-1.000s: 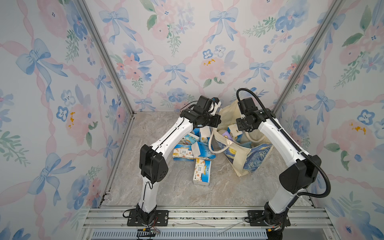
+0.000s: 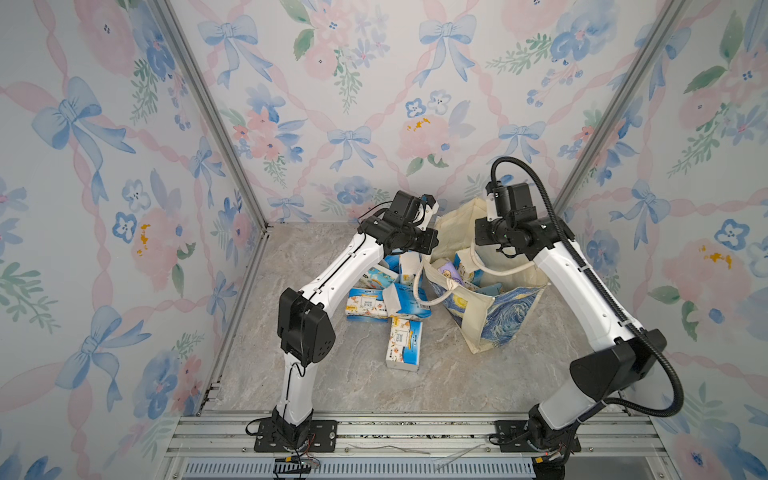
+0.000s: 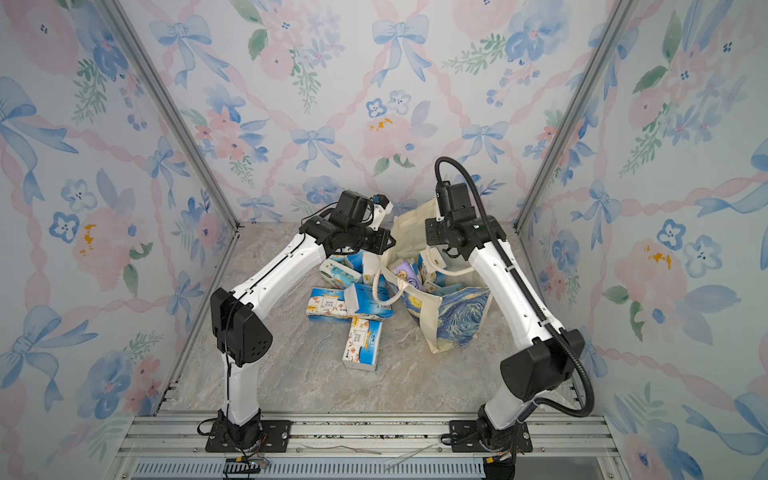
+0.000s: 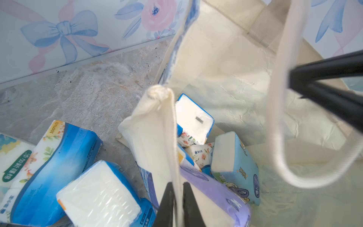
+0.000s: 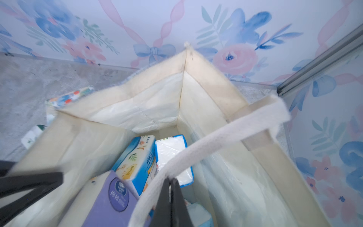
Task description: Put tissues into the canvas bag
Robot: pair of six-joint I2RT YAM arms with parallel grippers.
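Observation:
The cream canvas bag [image 2: 509, 316] with a blue swirl print stands mouth up, several tissue packs inside. My left gripper is shut on its cream fabric rim [image 4: 168, 151]. My right gripper is shut over the bag's mouth; a white strap [image 5: 211, 145] crosses right at its fingertips, and I cannot tell whether it is pinched. Inside lie a purple pack [image 5: 104, 198], a blue-and-yellow pack [image 5: 136, 160] and a white-ended pack [image 5: 172, 147]. Outside, left of the bag, are more tissue packs, one [image 2: 404, 344] lying nearest the front.
A blue pack [image 4: 64, 170] and a white-ended pack [image 4: 100, 194] lie close against the bag's left side. The other strap [image 2: 417, 284] hangs outside by the packs. Bare table [image 2: 264, 352] spreads to the left and front.
My right arm moved right and up over the bag, and the strap near its fingertips rose with it. My left gripper stayed almost still at the rim.

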